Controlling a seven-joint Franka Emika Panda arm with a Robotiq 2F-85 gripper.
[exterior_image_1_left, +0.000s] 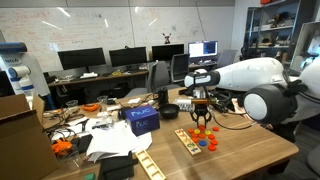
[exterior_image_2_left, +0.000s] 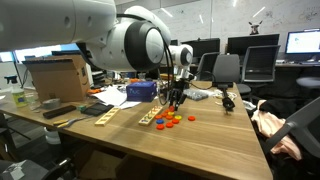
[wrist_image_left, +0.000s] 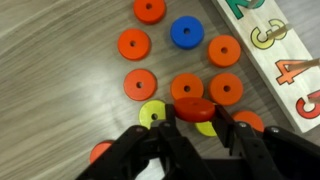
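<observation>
An orange disc (wrist_image_left: 192, 108) sits between the fingertips of my gripper, which is shut on it. In the wrist view it hangs above the tabletop, over a group of orange and yellow discs. A yellow disc (wrist_image_left: 207, 128) is partly covered by the held one. One blue disc (wrist_image_left: 187, 33) lies near the wooden number board (wrist_image_left: 268, 62), whose coloured numerals and pegs show at the upper right. Exterior view 1 has the gripper (exterior_image_1_left: 202, 121) low over the discs, just right of the board (exterior_image_1_left: 188, 142).
Left of the board stand a blue box (exterior_image_1_left: 142, 120) and white papers (exterior_image_1_left: 108, 142). A second wooden strip (exterior_image_1_left: 150, 165) lies near the front edge. The table's front right (exterior_image_2_left: 225, 138) is bare.
</observation>
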